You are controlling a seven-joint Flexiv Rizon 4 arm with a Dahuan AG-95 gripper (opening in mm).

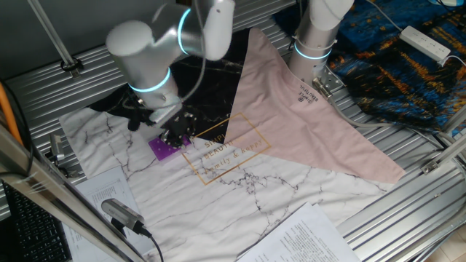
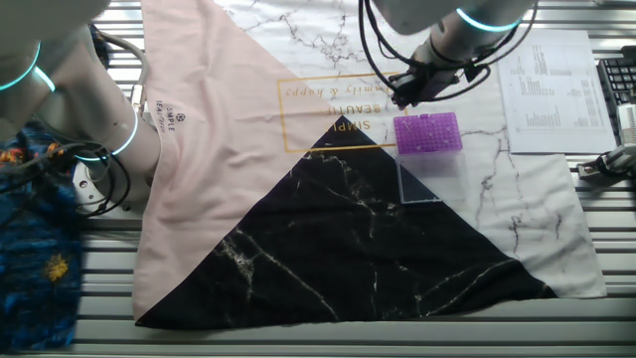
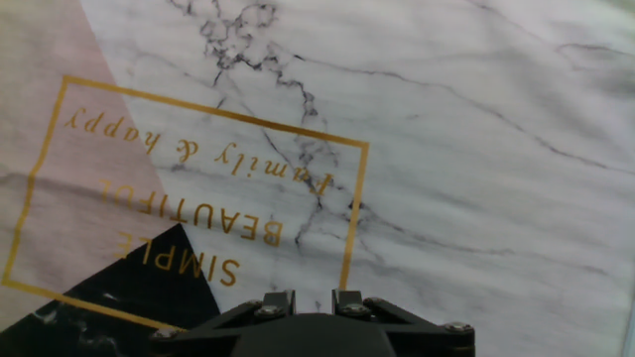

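Note:
A purple perforated rack or box top (image 2: 427, 132) lies on the cloth, with a clear, see-through container part (image 2: 431, 181) adjoining it. In exterior view 1 my gripper (image 1: 183, 143) hangs over the right side of the purple piece (image 1: 164, 151) and hides some of it. Exterior view 2 places the gripper (image 2: 400, 99) just beside the purple piece's upper left corner, seemingly above the cloth. At the bottom of the wrist view, the gripper has its two fingertips apart, only cloth visible in the gap. Neither the rack nor the container appears there.
A pink, black and white marbled cloth (image 1: 251, 178) with gold lettering covers most of the slatted table. Papers (image 2: 556, 89) and a keyboard (image 1: 29, 225) lie at its edges. The base of my own arm (image 1: 313, 51) and a metal post (image 1: 65, 189) stand nearby.

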